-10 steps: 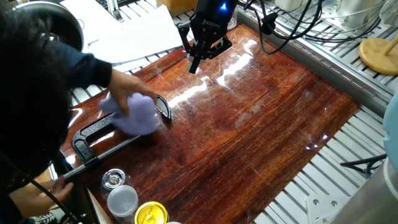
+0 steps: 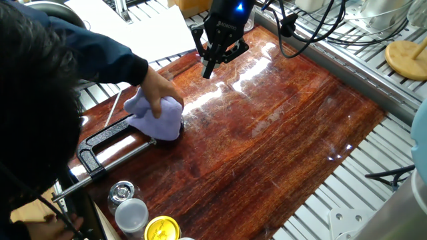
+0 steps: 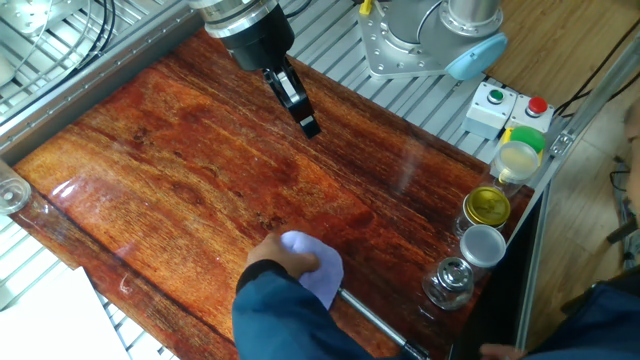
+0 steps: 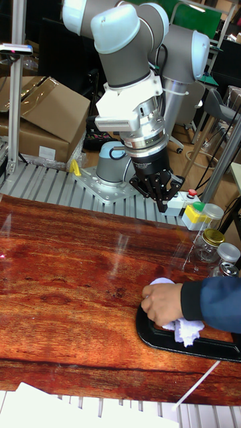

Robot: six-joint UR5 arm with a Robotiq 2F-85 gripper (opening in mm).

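Note:
My gripper hangs above the wooden board, over its far part in exterior view 1. Its fingers come together at the tips, and nothing shows between them. A person's hand presses a lavender cloth over one end of a black C-clamp at the board's edge. The cloth also shows in exterior view 2, well apart from my gripper. In exterior view 3 the clamp's frame curves around beside the hand, partly hidden by the cloth.
Several jars, one with a yellow lid, stand at the board's edge near the clamp screw. The person's arm reaches across that side. Most of the wooden board is bare. Button boxes sit beyond it.
The person's hand and the cloth have shifted right onto the clamp's end, covering the part that showed a second ago. My gripper has stayed where it was.

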